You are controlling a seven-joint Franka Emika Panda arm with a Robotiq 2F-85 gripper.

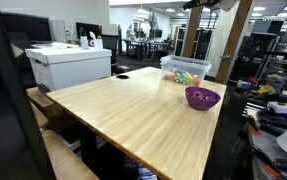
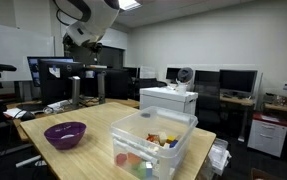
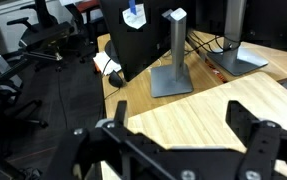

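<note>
My gripper is open, its two black fingers wide apart at the bottom of the wrist view with only bare tabletop showing between them. High above the table, it hangs at the top of exterior view 2. A purple bowl (image 2: 65, 135) sits near the table edge; in exterior view 1 something small and reddish shows inside the bowl (image 1: 204, 99). Close by stands a clear plastic bin (image 2: 133, 128) holding several colourful items, among them toy blocks and a small green toy car. The gripper touches neither container.
Much of the wooden table (image 1: 133, 108) is clear. A small dark round hole is near its far edge. Monitors and a stand (image 3: 173, 75) stand beyond the table. A white cabinet (image 1: 73, 70) is behind, with office chairs further off.
</note>
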